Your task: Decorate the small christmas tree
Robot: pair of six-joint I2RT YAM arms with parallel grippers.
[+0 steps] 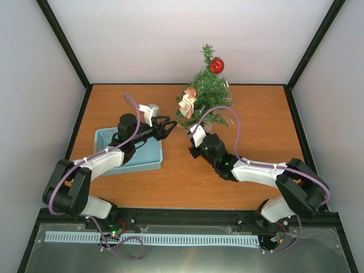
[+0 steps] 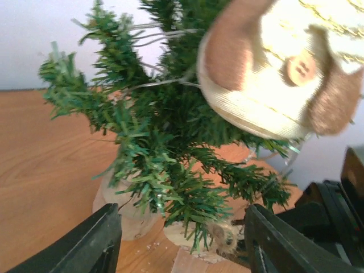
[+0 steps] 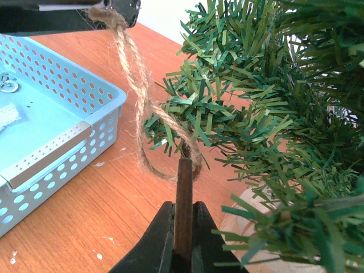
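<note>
The small green tree (image 1: pixel 209 91) stands at the back of the table, with a red ball (image 1: pixel 216 65) near its top and a cloth doll ornament (image 1: pixel 188 102) on its left side. Shut on a thin brown ornament (image 3: pixel 183 199), seen edge-on, my right gripper (image 1: pixel 194 150) is low in front of the tree. A twine loop (image 3: pixel 136 85) rises from that ornament beside a branch tip (image 3: pixel 193 116). My left gripper (image 1: pixel 171 127) is open left of the tree; the twine's upper end touches one of its fingers (image 3: pixel 68 20). Whether the loop encircles the branch is hard to tell.
A light blue basket (image 1: pixel 139 167) stands on the left under my left arm, with small items inside. The tree's pale base (image 2: pixel 128 207) is just behind the low branches. The table's right side and front middle are clear.
</note>
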